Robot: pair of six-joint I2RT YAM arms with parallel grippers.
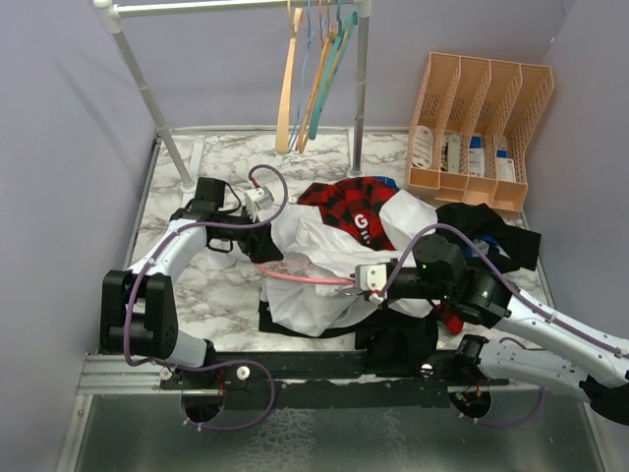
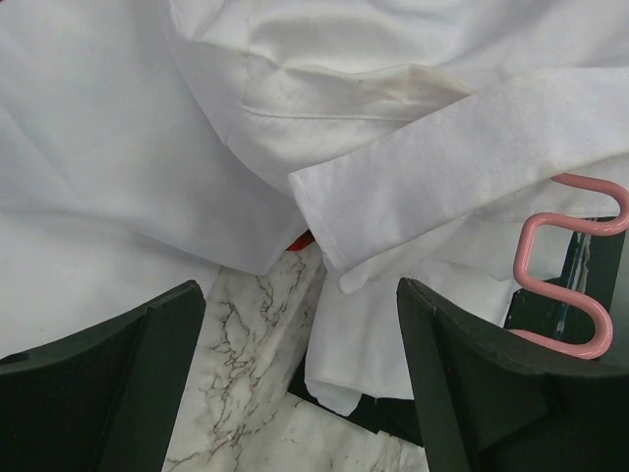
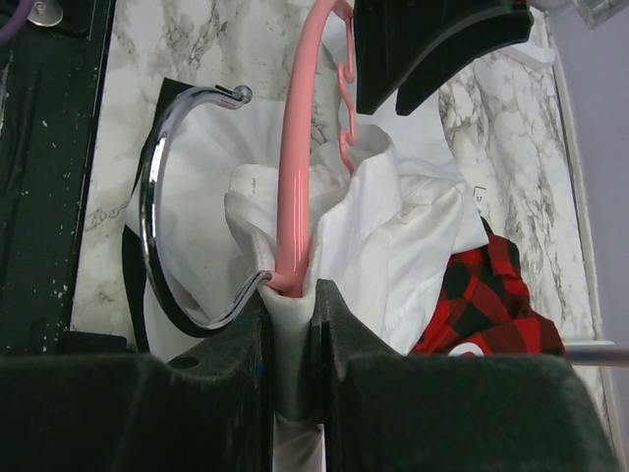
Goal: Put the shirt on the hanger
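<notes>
The white shirt [image 1: 314,241] lies bunched in the middle of the table. A pink hanger [image 1: 314,279] reaches leftward from my right gripper [image 1: 366,283]. In the right wrist view, that gripper is shut on white shirt cloth, close to the hanger's metal hook [image 3: 152,216]. Whether hanger plastic lies under the pinched cloth is hidden. One bare pink arm of the hanger [image 3: 295,177] stands out of the fabric. My left gripper is part open, with no cloth gripped; the shirt's edge [image 2: 413,167] and the hanger's wavy part [image 2: 565,285] lie beyond its fingers.
A rack [image 1: 231,7] at the back carries several hangers [image 1: 324,88]. Red-black plaid cloth [image 1: 359,211] and dark clothes [image 1: 486,231] lie behind and to the right. An orange compartment bin [image 1: 477,128] stands at back right. Bare marble [image 1: 211,305] shows at left.
</notes>
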